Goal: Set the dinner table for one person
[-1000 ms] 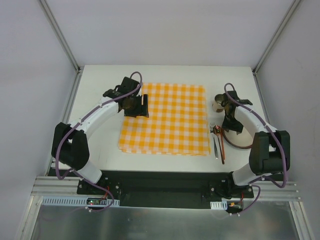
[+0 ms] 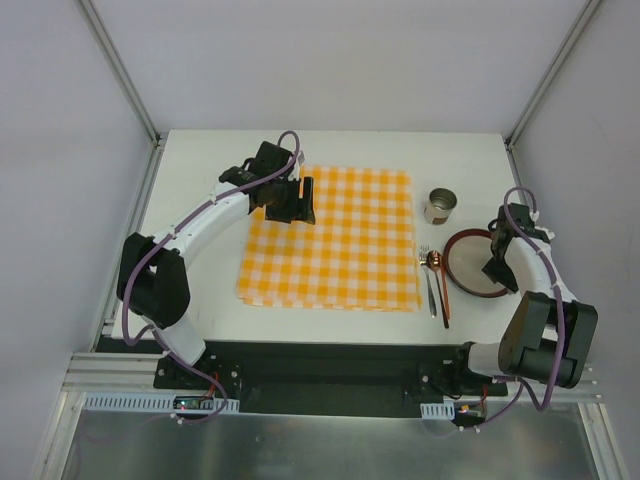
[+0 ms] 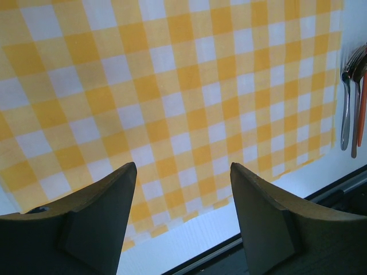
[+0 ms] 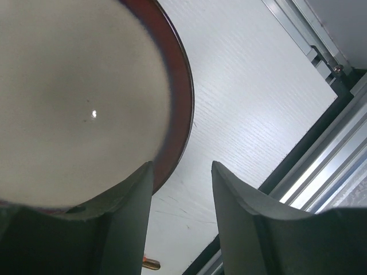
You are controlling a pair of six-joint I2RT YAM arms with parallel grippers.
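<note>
A yellow checked placemat [image 2: 330, 260] lies in the table's middle. My left gripper hangs open above it, nothing between its fingers. At the right, the brown-rimmed plate [image 2: 465, 280] lies under my right gripper, whose parted fingers hover at the plate's right rim [image 4: 183, 109], nothing visible between them. Left of the plate lie a fork [image 2: 430, 295], a spoon [image 2: 434, 261] and a red-handled utensil [image 2: 445, 310]. A metal cup [image 2: 440, 206] stands above them.
The table's right edge with a metal rail [image 4: 315, 172] is close beside my right gripper. Bare table [image 2: 190, 170] is free at the left and along the back.
My right arm has moved rightward across the plate to its right side. The left arm shifted slightly up and right. The objects stay in place.
</note>
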